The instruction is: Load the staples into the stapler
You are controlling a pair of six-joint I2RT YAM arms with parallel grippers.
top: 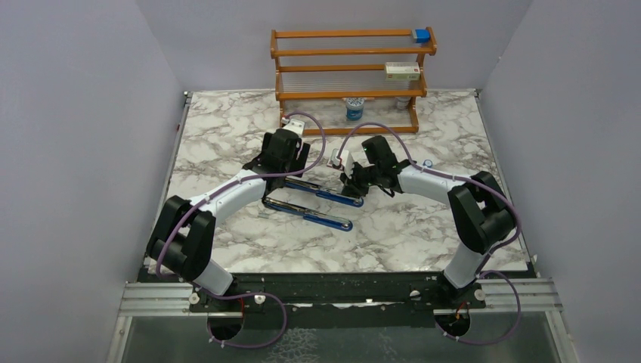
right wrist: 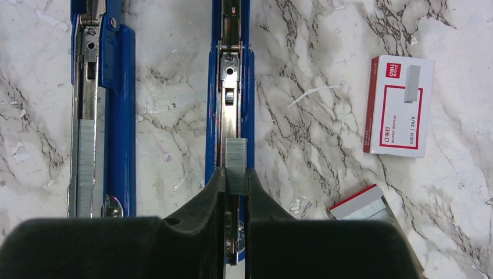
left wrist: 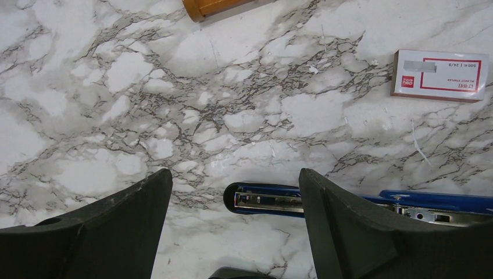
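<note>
Two blue staplers lie opened out flat on the marble table. In the right wrist view, my right gripper is shut on a grey strip of staples (right wrist: pixel 236 154), over the metal channel of the far stapler (right wrist: pixel 230 122). Whether the strip touches the channel floor I cannot tell. The near stapler (right wrist: pixel 126 151) has a staple strip (right wrist: pixel 85 163) lying in its channel. My left gripper is open, its fingers wide apart above the end of the far stapler (left wrist: pixel 264 199), with nothing between them.
A closed staple box (right wrist: pixel 401 107) lies beside the far stapler, and an opened one (right wrist: pixel 360 203) with staples showing is closer to the right gripper. At the back stands a wooden rack (top: pixel 351 95) holding a blue tub (top: pixel 354 110). The table's front is clear.
</note>
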